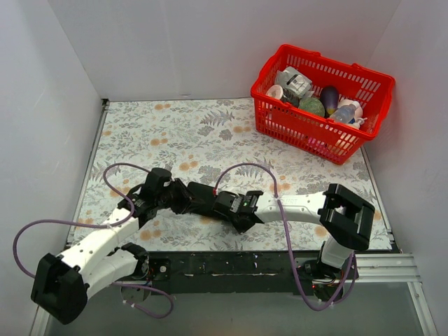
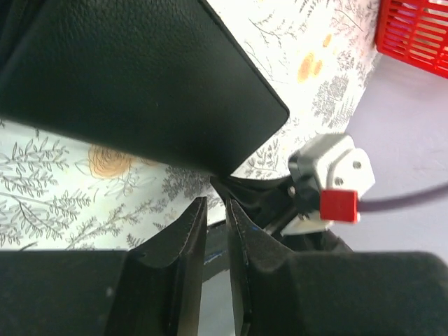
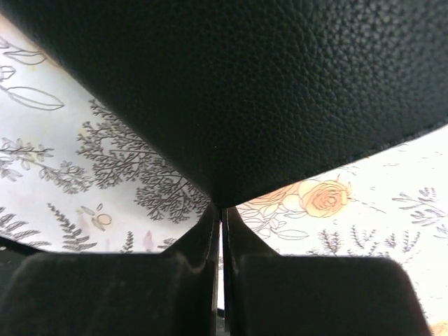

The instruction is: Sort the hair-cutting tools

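A black leather-like case (image 1: 201, 199) lies between my two grippers near the front of the table; its hair cutting tools do not show. In the right wrist view the case (image 3: 280, 84) fills the upper part, and its corner runs to a point at the tips of my right gripper, which is shut on that corner. The left wrist view has the flat case (image 2: 154, 77) beyond my left gripper, whose fingers stand slightly apart with nothing between them. From above, my left gripper (image 1: 183, 199) hides the case's left end.
A red basket (image 1: 315, 124) holding several items stands at the back right. The flowered tabletop (image 1: 182, 129) is clear behind the case and to the left. Grey walls close in the sides and back.
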